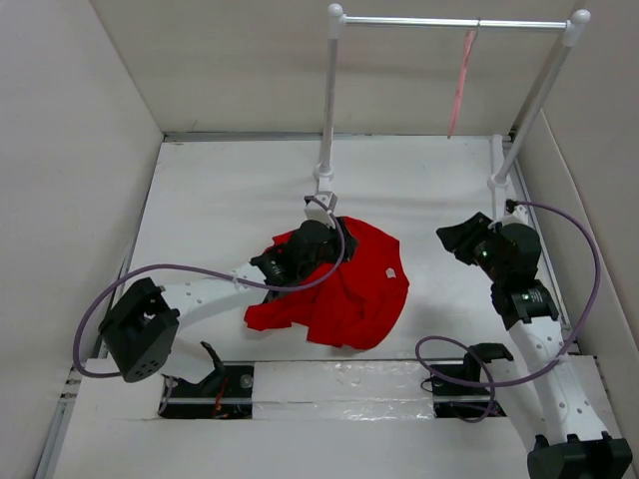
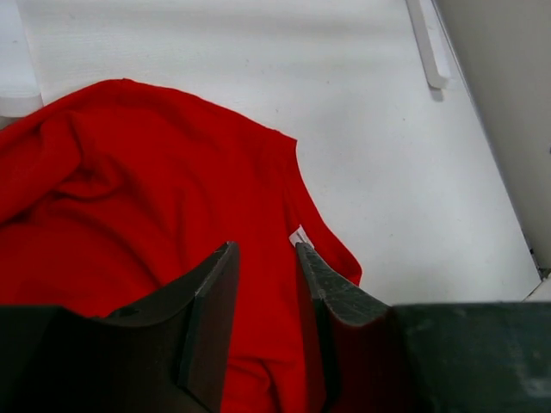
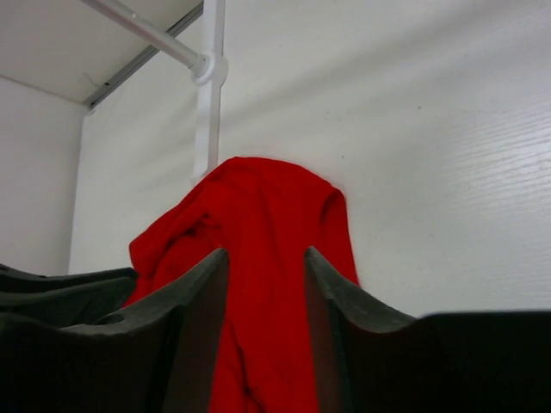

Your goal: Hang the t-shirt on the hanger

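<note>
A red t-shirt (image 1: 364,299) lies crumpled on the white floor, with a small pale label visible on it in the left wrist view. My left gripper (image 1: 339,235) hangs over its upper part, fingers apart with nothing seen held between them (image 2: 267,258). My right gripper (image 1: 449,235) is off to the right of the shirt, fingers apart in its wrist view (image 3: 267,267), nothing seen between them. A thin pink hanger (image 1: 462,80) hangs from the rail at the top right.
The metal rail (image 1: 399,19) stands on white posts (image 1: 329,100) at the back. Bare floor (image 1: 210,190) lies left and behind the shirt. Walls close in on both sides, and purple cables loop over both arms.
</note>
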